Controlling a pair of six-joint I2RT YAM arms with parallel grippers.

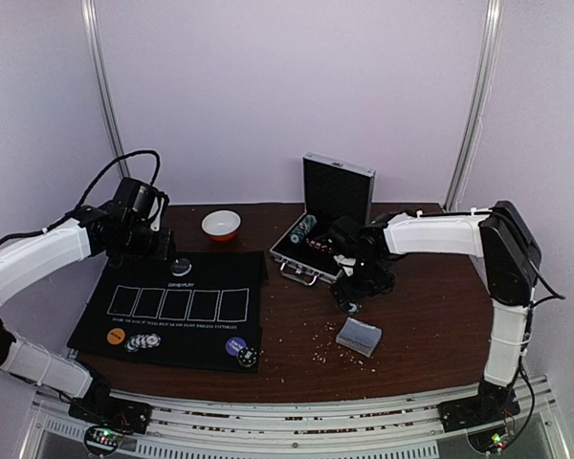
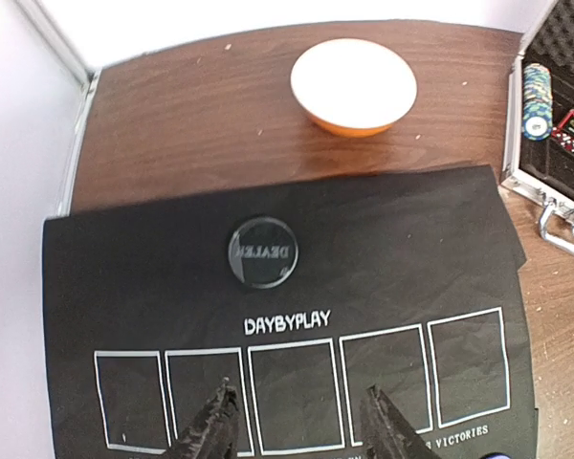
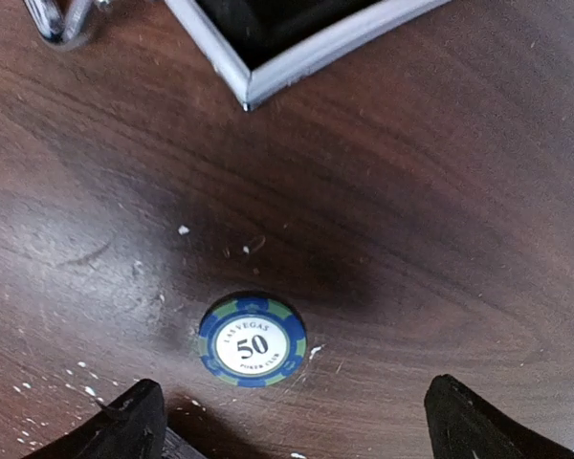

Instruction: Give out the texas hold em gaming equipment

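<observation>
A black mat printed with card boxes lies at the left. Near its far edge rests a clear, black-centred dealer button. My left gripper hangs over the mat, fingers apart and empty. Alone on the wood, a blue and green 50 chip lies just beyond my right gripper, which is open with nothing between its fingers. The open case holds chip rows, partly hidden by the right arm. Near the mat's front are an orange disc, white chips, a purple disc and black chips.
A bowl, white inside, stands behind the mat. A grey card-sized block sits in front of the right gripper, with pale crumbs scattered beside it. The table's right side is clear.
</observation>
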